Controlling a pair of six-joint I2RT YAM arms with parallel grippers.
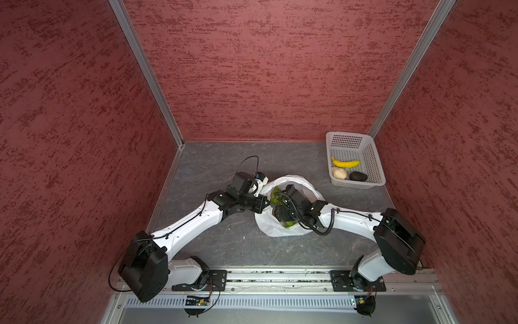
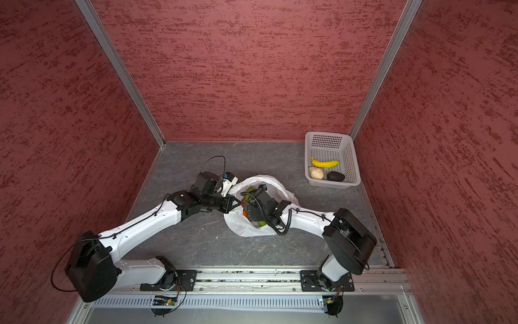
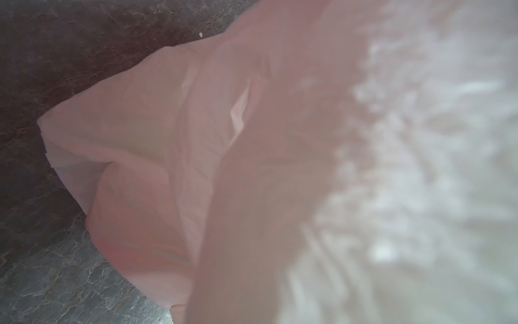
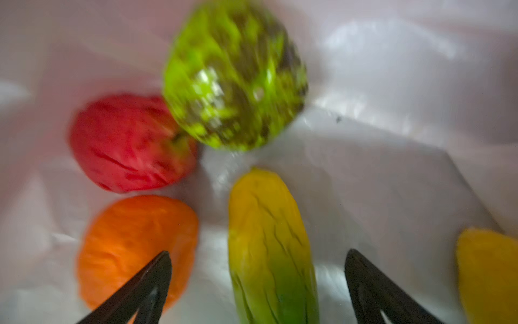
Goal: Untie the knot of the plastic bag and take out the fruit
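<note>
The white plastic bag [image 1: 291,179] lies open in the middle. My left gripper [image 1: 263,203] is shut at its left rim; the left wrist view shows mostly bag film and some of the table, so any film between the fingers is hidden. My right gripper is open inside the bag, its fingers on either side of a long yellow-green fruit [image 4: 269,226]. Near it lie a green bumpy fruit [image 4: 234,75], a red fruit [image 4: 129,145], an orange fruit [image 4: 135,232] and a yellow fruit [image 4: 485,275].
A grey basket [image 1: 356,145] at the back right holds a banana [image 1: 345,162], a beige round item [image 1: 338,173] and a dark oval item [image 1: 358,176]. The table [image 1: 210,156] is bare at the back left.
</note>
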